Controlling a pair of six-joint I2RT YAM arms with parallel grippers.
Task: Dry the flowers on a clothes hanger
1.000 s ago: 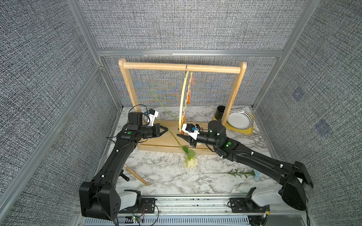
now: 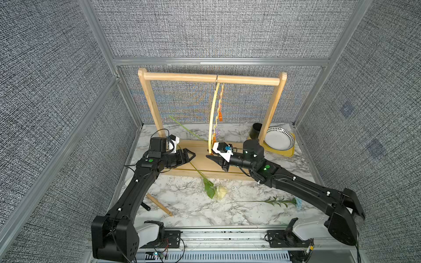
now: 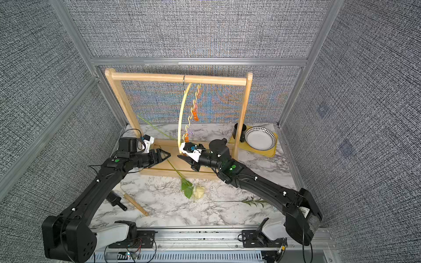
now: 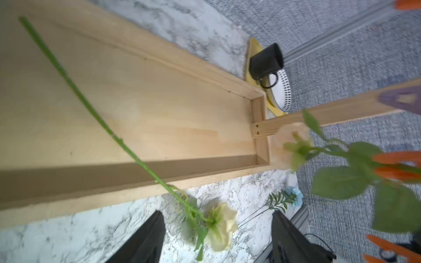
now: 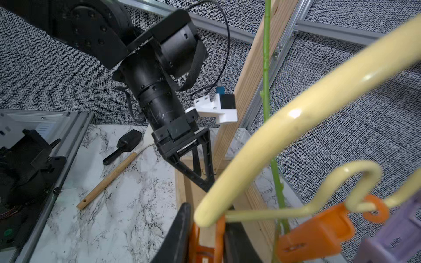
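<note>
My right gripper (image 2: 210, 157) is shut on an orange clip (image 5: 218, 239) at the lower end of the pale yellow hanger (image 2: 212, 116), which hangs from the wooden rack (image 2: 179, 77). Facing it across a gap, my left gripper (image 2: 191, 155) is open, its fingers (image 4: 147, 236) wide apart with nothing between them. Below, a white rose (image 4: 221, 225) points forward, its green stem (image 4: 100, 120) slanting across the rack's base and front edge. A second flower, blurred, is by the orange clips; a green stem (image 5: 266, 65) rises behind the hanger in the right wrist view.
A blue flower (image 2: 299, 203) lies at front right. Left front are a wooden-handled tool (image 2: 158, 204) and a black tool (image 3: 116, 200). A dark mug (image 2: 256, 130) and a patterned plate (image 2: 279, 139) stand on a yellow board at back right.
The white rose has shifted slightly, its leaves and stem turning leftward and forward. My left gripper has moved a little about the same spot. The right gripper stays still at the hanger.
</note>
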